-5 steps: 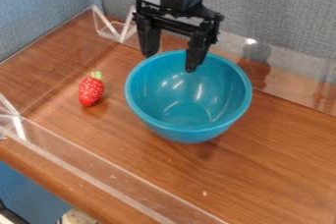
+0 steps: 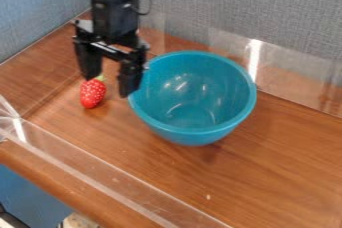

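Note:
My black gripper [image 2: 108, 70] hangs open above a red strawberry [image 2: 92, 93] on the wooden table, its left finger over the berry's top and its right finger off to the berry's right, by the bowl. A large empty teal bowl [image 2: 193, 100] sits to the right, close beside the right finger.
Clear low barriers edge the wooden table [image 2: 274, 172] at front left and back. Grey walls stand behind. The table's right side and front are clear.
My gripper has moved from over the bowl leftward and down, to just above the strawberry. The bowl and strawberry have not visibly moved.

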